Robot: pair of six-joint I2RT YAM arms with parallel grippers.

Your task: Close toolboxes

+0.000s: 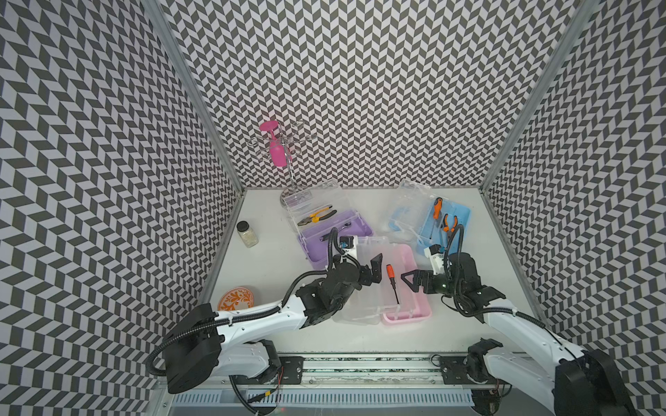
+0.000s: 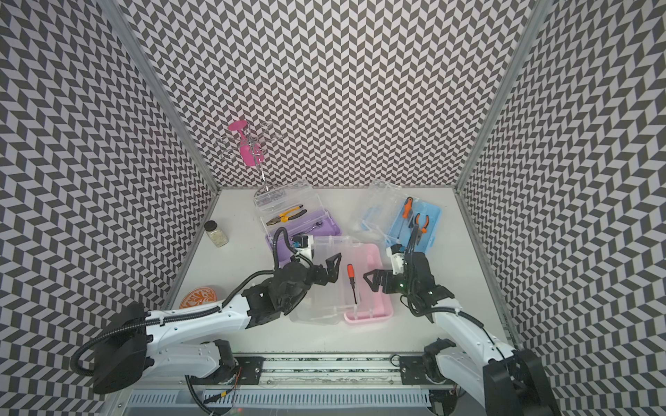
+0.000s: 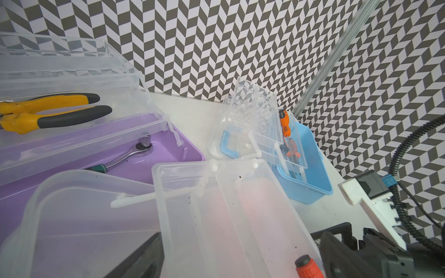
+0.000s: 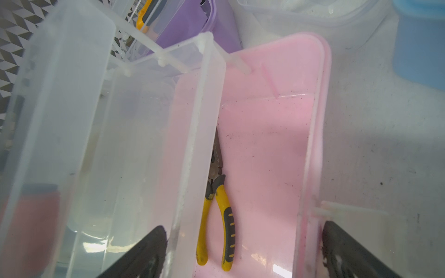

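The pink toolbox [image 1: 416, 316] stands open at the front middle, its clear lid [image 1: 355, 313] lying to the left. Clear trays [image 3: 241, 208] are raised along the hinge side, and a red-handled screwdriver [image 1: 391, 274] lies in one. My left gripper [image 1: 376, 267], fingers apart, is at the trays' left side. Across the box, my right gripper is open, with the pink right wall between its fingers. Yellow-black pliers [image 4: 215, 213] rest on the box floor. Behind, the purple toolbox [image 1: 357, 225] and the blue toolbox [image 2: 430, 215] have their clear lids up or folded back.
A jar with a black lid [image 1: 246, 234] and an orange patterned dish [image 1: 236, 299] are on the left. A metal stand [image 1: 291, 183] with a pink glass [image 1: 278, 152] is at the back left. The table's right side is mostly clear.
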